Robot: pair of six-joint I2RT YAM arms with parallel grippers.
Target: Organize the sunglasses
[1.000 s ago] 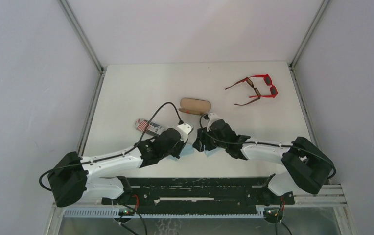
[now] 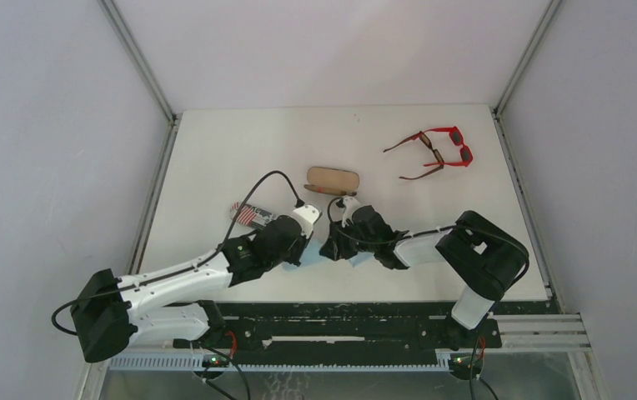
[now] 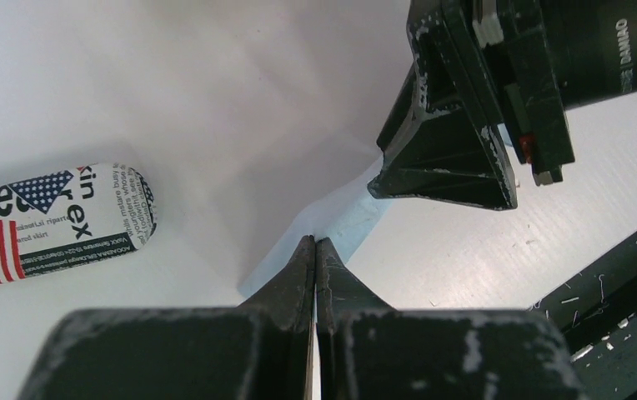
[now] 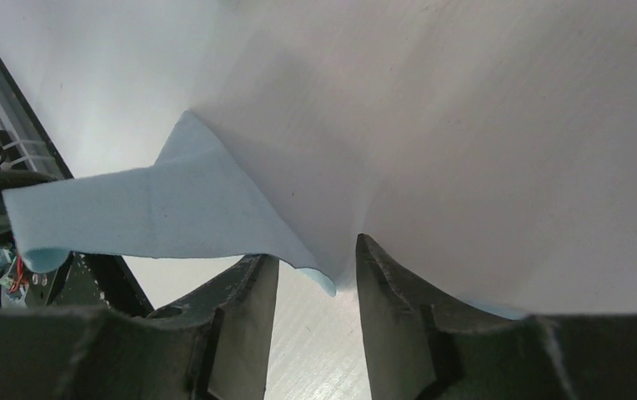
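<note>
A light blue cloth lies at the front middle under both grippers. My left gripper is shut with its tips on the cloth, which appears raised from there. In the right wrist view the cloth stretches up to the left, and my right gripper is part open, one finger at its near edge. A flag-patterned case lies left of the left gripper, and a tan case behind both. Red sunglasses and brown sunglasses lie overlapping at the back right.
The white table is clear at the back left and middle. The two arms are very close together near the front edge. A second light blue piece shows under the right arm.
My right arm has moved slightly left toward the left gripper, its rear joint shifting left. The left arm has shifted slightly left. The sunglasses and cases are unmoved.
</note>
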